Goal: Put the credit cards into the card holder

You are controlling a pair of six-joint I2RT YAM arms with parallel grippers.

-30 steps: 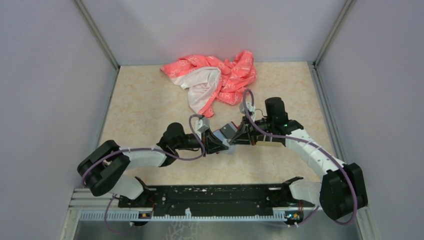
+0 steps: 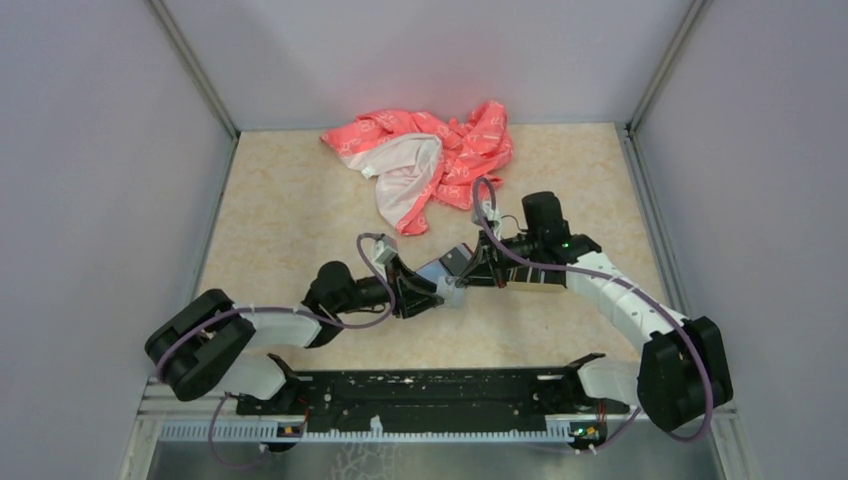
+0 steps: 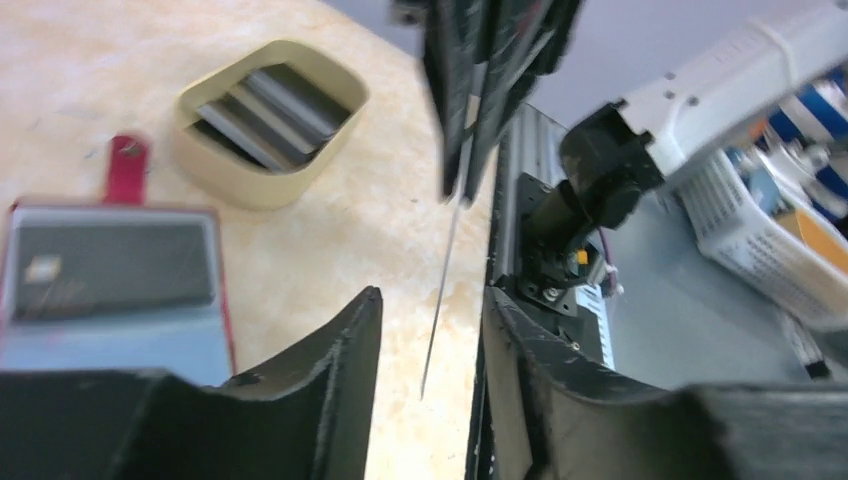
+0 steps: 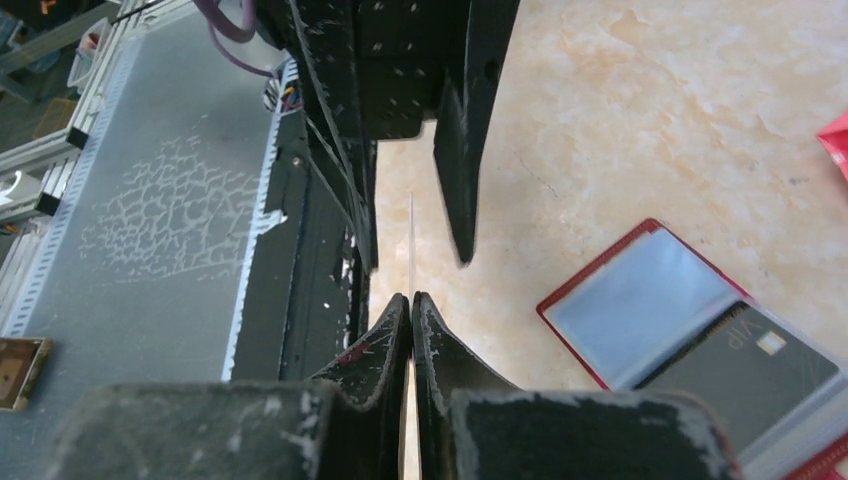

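Note:
A thin pale card [image 2: 453, 298] is pinched in my right gripper, which is shut on it. Both wrist views show that card almost edge-on, as a narrow line. My left gripper faces it open, with the card's line between its fingers in the left wrist view and gaps on both sides. The red-edged card holder [image 4: 640, 305] lies open on the table beneath and behind the grippers. One side is a clear bluish pocket; a dark card marked VIP [image 4: 745, 355] sits in the other. Its red strap [image 3: 127, 170] sticks out.
A beige tray [image 3: 225, 187] holding several cards stands beyond the holder, mostly hidden under the right arm in the top view. A crumpled pink cloth [image 2: 470, 150] lies at the back. The left part of the table [image 2: 265, 215] is bare.
My left gripper has drawn back to the left from the card and tilted. The right gripper still has the card and has shifted a little left.

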